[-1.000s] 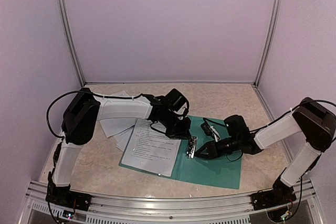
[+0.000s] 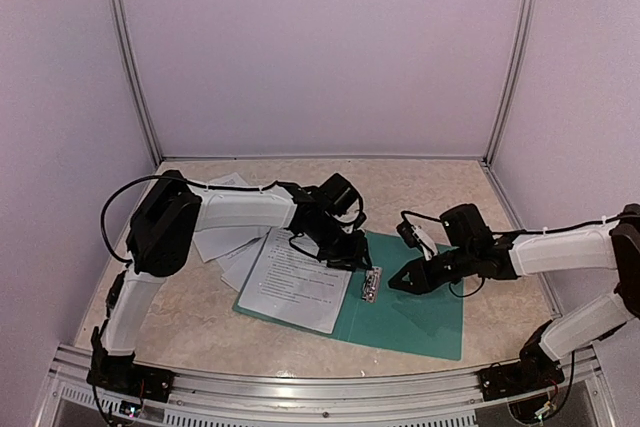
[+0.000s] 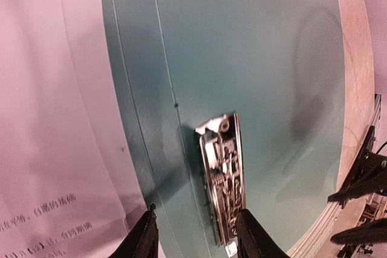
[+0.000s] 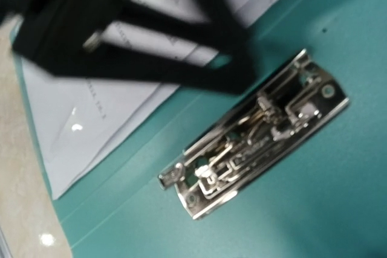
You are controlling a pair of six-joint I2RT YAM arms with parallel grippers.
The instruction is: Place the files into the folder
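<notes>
The teal folder (image 2: 410,322) lies open, with white sheets (image 2: 290,287) on its left half and a metal clip (image 2: 371,283) on its spine. My left gripper (image 2: 350,257) hangs over the upper end of the clip; in its wrist view the open fingertips (image 3: 145,231) straddle the clip's near part from above, holding nothing. My right gripper (image 2: 398,279) is over the folder's right half, a little right of the clip. In the right wrist view a blurred black finger (image 4: 151,74) reaches toward the clip, apparently holding nothing; how far it is open cannot be seen.
More loose papers (image 2: 215,237) lie left of and behind the folder. The back and right of the table (image 2: 420,187) are clear. Walls stand at the back and both sides.
My right gripper has moved up and slightly right, away from the clip. The folder has shifted a little right over the last second. My left gripper has moved slightly right since a second ago.
</notes>
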